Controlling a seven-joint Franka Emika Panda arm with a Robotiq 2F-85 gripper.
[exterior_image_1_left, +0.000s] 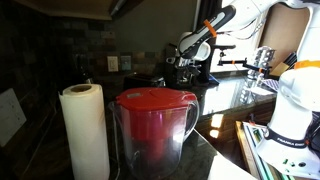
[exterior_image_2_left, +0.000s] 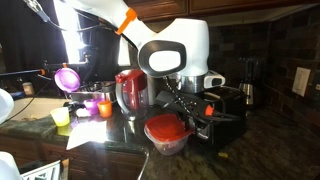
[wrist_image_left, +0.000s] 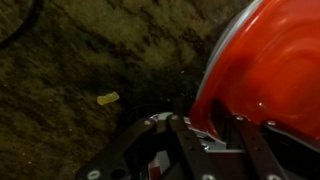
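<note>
A clear tub with a red lid stands on the dark counter in exterior view 2. My gripper reaches down at the lid's right edge. In the wrist view the red lid fills the upper right, its pale rim running down to my dark fingers. A small gap shows between the fingers, with the rim in line with it. Whether they press on the rim cannot be made out. Exterior view 1 shows the gripper small and far off; the tub is hard to make out there.
A red-lidded pitcher and a paper towel roll stand closest to exterior view 1. Cups, among them an orange one, are left of the tub in exterior view 2. Counter to the right is bare.
</note>
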